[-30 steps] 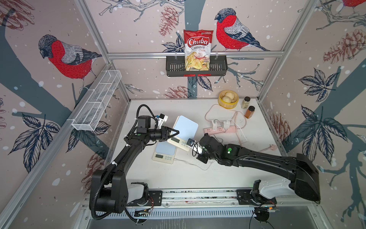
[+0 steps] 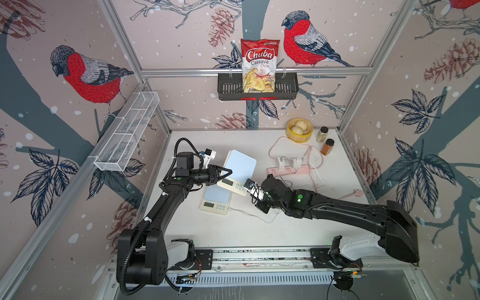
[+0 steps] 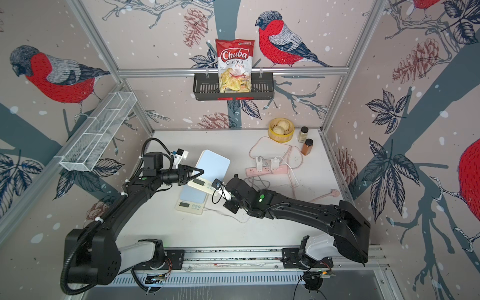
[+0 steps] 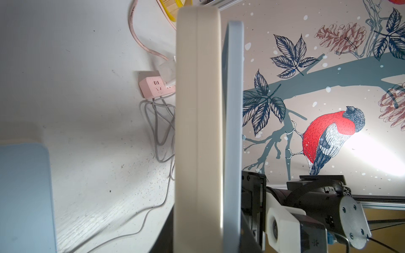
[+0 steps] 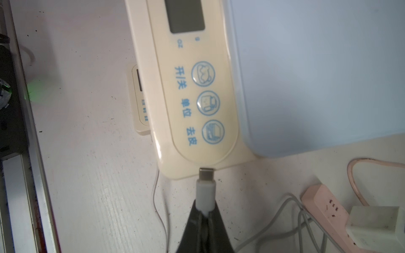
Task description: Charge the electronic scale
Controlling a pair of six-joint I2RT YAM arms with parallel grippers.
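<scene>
A cream scale with a pale blue platform [image 2: 240, 165] is held tilted above the table, with my left gripper [image 2: 229, 172] shut on its edge. Edge-on, that scale [image 4: 198, 126] hides most of the left fingers in the left wrist view. My right gripper is shut on a white charging plug [image 5: 205, 194]. The plug's bare metal tip points at the long side of the held scale [image 5: 168, 158], by its buttons. Whether tip and casing touch, I cannot tell; no port shows. A second, similar scale [image 2: 215, 206] lies on the table beneath.
A pink power strip [image 2: 289, 170] with white adapters and loose cables lies behind the right arm. A thin cable [image 5: 154, 202] runs from near the lower scale. The yellow basket [image 2: 299, 130] and two jars stand at the back right.
My right gripper has also moved a little left. Both grips look unchanged.
</scene>
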